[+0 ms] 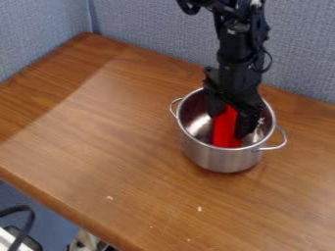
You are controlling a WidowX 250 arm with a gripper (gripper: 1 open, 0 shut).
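A steel pot (216, 155) with two side handles stands on the wooden table at right of centre. Inside it is a red object (225, 127), tall and partly hidden. The black gripper (229, 108) reaches down from above into the pot, its fingers at the red object; I cannot tell whether they grip it.
The wooden table (92, 118) is bare to the left and in front of the pot. Grey padded walls stand behind and at the left. A dark cable (20, 211) shows at the lower left, off the table.
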